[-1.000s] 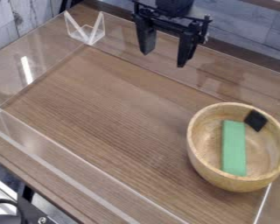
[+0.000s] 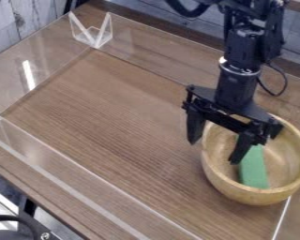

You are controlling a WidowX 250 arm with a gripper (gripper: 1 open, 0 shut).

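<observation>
The black gripper (image 2: 225, 127) hangs low over the wooden bowl (image 2: 250, 192) at the right, its fingers spread open at the bowl's left and upper part. A green block (image 2: 253, 172) lies inside the bowl below the gripper. I cannot see anything held between the fingers. The arm hides the upper part of the bowl's inside.
The wooden table (image 2: 90, 112) is mostly clear to the left and middle. A clear plastic bracket (image 2: 93, 30) stands at the back left edge. Dark cables show at the lower left corner.
The gripper has come down and toward the front right, from the back of the table to over the bowl. The small black block in the bowl is now hidden.
</observation>
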